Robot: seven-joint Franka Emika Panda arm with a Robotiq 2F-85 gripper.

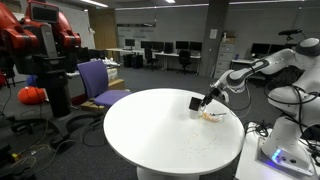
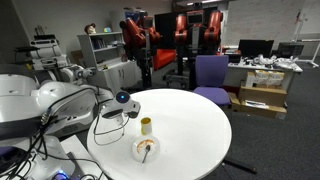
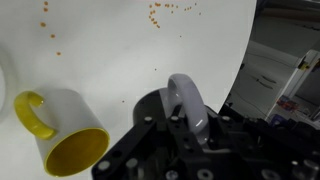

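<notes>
My gripper is shut on the white handle of a dark mug. Dark gripper parts cover its lower portion. To the left in the wrist view is a white mug point(image 3: 62, 108) with a yellow inside and a yellow handle, apart from the held mug. That mug point(image 2: 146, 126) stands on the round white table point(image 2: 195, 135) in exterior view 2. In exterior view 1 the gripper point(image 1: 205, 101) is over the table's right side, where the dark thing at the hand is the mug it holds.
A plate point(image 2: 139, 151) with a utensil lies near the white mug. Orange crumbs point(image 3: 155, 16) are scattered over the table. Much of the tabletop point(image 1: 145, 125) is bare. A purple chair point(image 1: 95, 80) stands at the table's far edge.
</notes>
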